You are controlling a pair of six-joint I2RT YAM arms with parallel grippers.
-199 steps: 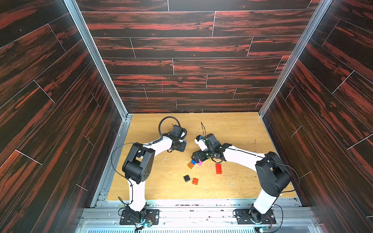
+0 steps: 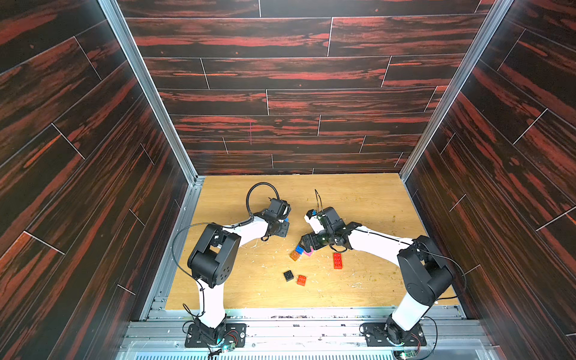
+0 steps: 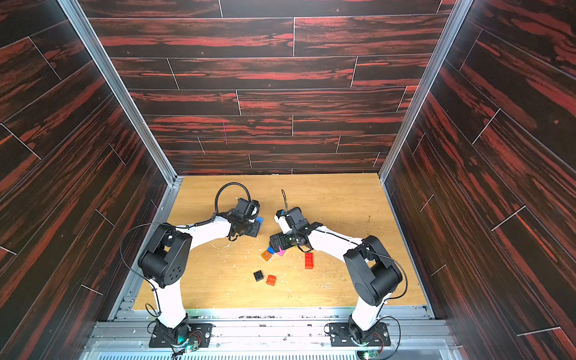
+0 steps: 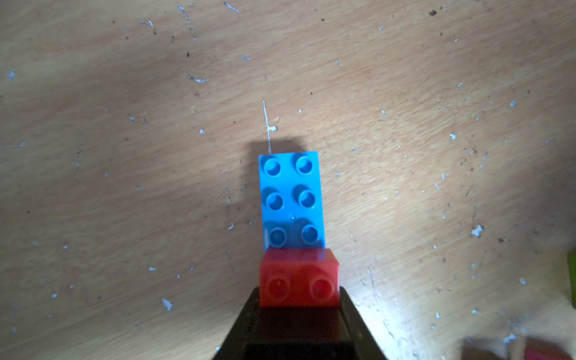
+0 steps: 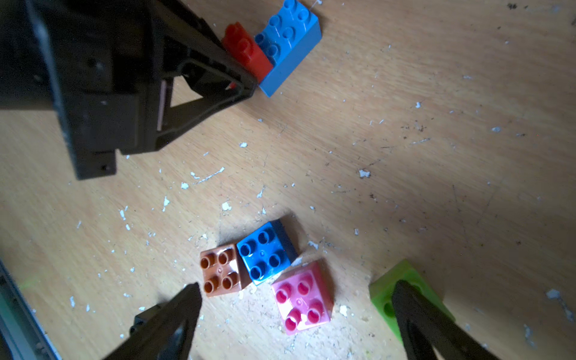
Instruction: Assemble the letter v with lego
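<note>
In the left wrist view my left gripper is shut on a red brick (image 4: 298, 273), which sits at the near end of a light blue brick (image 4: 291, 198); whether they are joined I cannot tell. The right wrist view shows both bricks at the top. My right gripper is open above a pink brick (image 5: 303, 297) and a green brick (image 5: 402, 279). A dark blue brick (image 5: 265, 252) and an orange brick (image 5: 222, 267) lie beside the pink one.
A long red brick (image 2: 337, 260), a small red brick (image 2: 301, 280) and a black brick (image 2: 288, 275) lie toward the front of the wooden table (image 2: 372, 198). The back of the table is clear.
My left gripper has moved slightly toward the front of the table. My right gripper has shifted a little to the right.
</note>
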